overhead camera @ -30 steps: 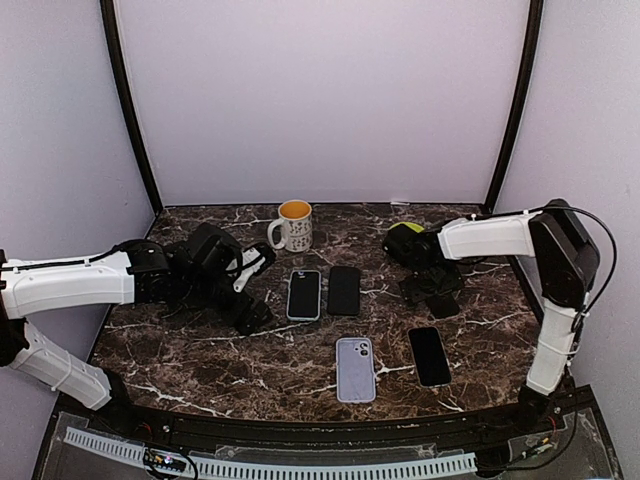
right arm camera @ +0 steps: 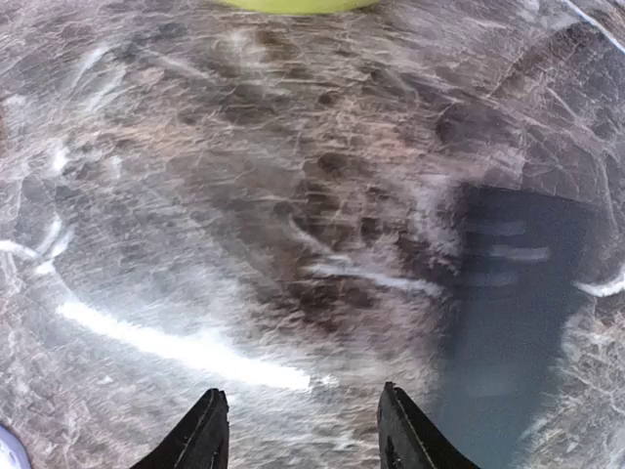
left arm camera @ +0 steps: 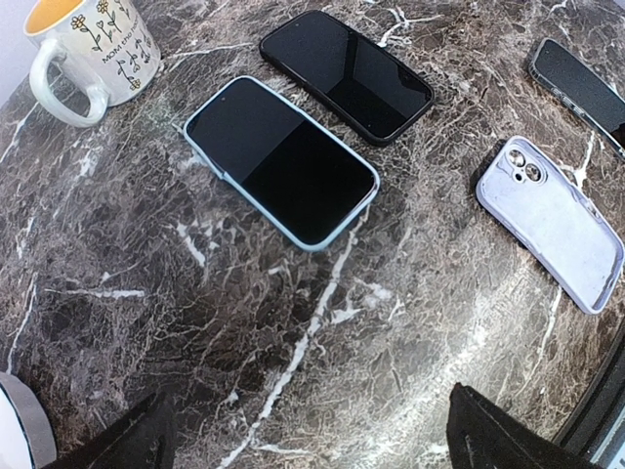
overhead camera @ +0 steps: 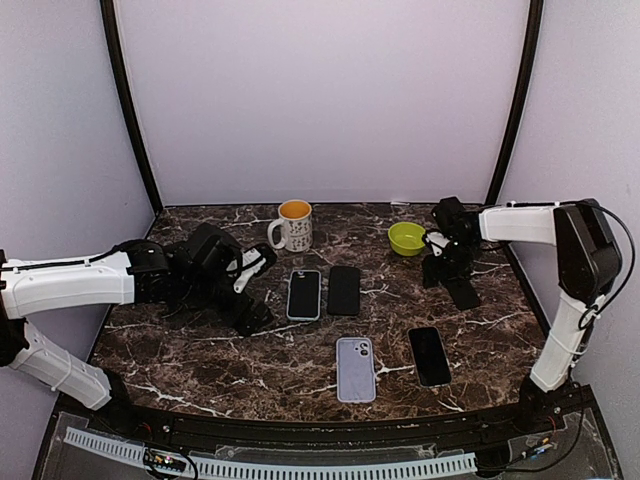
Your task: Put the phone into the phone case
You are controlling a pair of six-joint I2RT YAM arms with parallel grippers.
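A phone with a light blue edge (overhead camera: 304, 295) and a black phone (overhead camera: 344, 291) lie side by side in mid-table. In front of them is a lavender case (overhead camera: 355, 370) with a camera cut-out, its hollow inner side up. To its right rests another black phone (overhead camera: 430, 357). A dark flat slab (right arm camera: 513, 322), blurred in the right wrist view, is beside my right gripper, outside its fingers. Those fingers stand apart, with only bare marble showing between. On the left, my left gripper (overhead camera: 260, 290) is open and empty above the table, left of the blue-edged phone.
A white mug (overhead camera: 295, 228), orange inside, stands at the back. A green bowl (overhead camera: 407, 238) sits back right, close to my right gripper. The front left of the marble table (overhead camera: 220, 370) is clear.
My right gripper has moved right and uncovered the green bowl. The dark slab beside it now appears farther right and slightly back. The left arm and other objects have stayed put.
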